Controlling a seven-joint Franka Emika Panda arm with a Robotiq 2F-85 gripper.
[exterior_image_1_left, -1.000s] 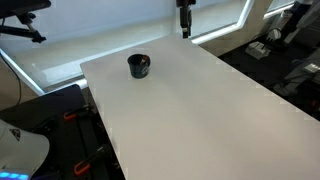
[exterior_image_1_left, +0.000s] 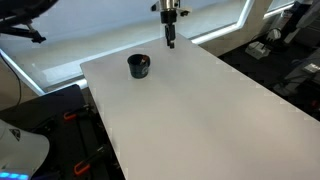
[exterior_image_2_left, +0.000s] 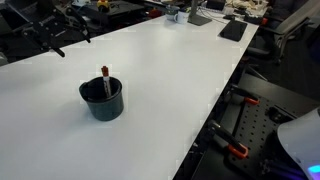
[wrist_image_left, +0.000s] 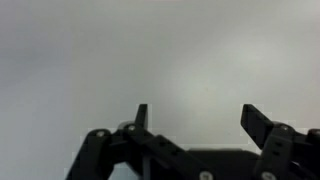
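A dark round cup (exterior_image_1_left: 138, 70) stands upright on the white table. In exterior view 2 the same cup (exterior_image_2_left: 102, 104) holds a thin pen-like object (exterior_image_2_left: 106, 78) with a reddish-brown top that rises above the rim. My gripper (exterior_image_2_left: 74, 48) is open beyond the cup, at the upper left of that view, with nothing between its fingers. From the wrist, the black fingers (wrist_image_left: 142, 115) stand wide apart over a bare pale surface. Neither cup nor pen appears in the wrist view.
Most of the white table (exterior_image_1_left: 200, 110) is clear. In exterior view 2, small items (exterior_image_2_left: 178, 14) sit along the far side. A black chair (exterior_image_2_left: 285, 35) and dark metal framework (exterior_image_2_left: 240, 140) stand beyond the right edge.
In exterior view 1 my gripper has travelled left along the far end and somewhat lower, toward the cup's side. The cup has stayed in place.
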